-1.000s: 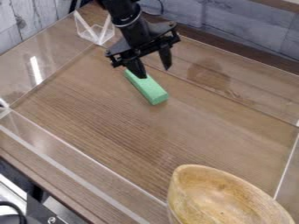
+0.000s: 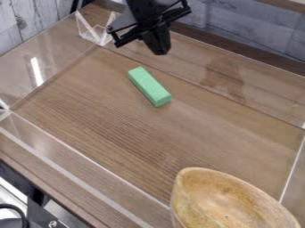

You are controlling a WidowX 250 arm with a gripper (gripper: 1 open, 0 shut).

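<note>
The black gripper (image 2: 142, 34) hangs at the top middle of the camera view, above and behind a green rectangular block (image 2: 150, 86), apart from it. Its fingers look parted, with no object visible between the fingers. The block lies on the wooden table (image 2: 119, 151), angled from upper left to lower right.
A large cream bowl (image 2: 229, 205) sits at the bottom right near the table's edge. A clear plastic object is partly visible at the top left, behind the arm. The middle and right of the table are mostly bare.
The gripper has moved up and back, away from the green block, which lies in the same place with more bare table around it.
</note>
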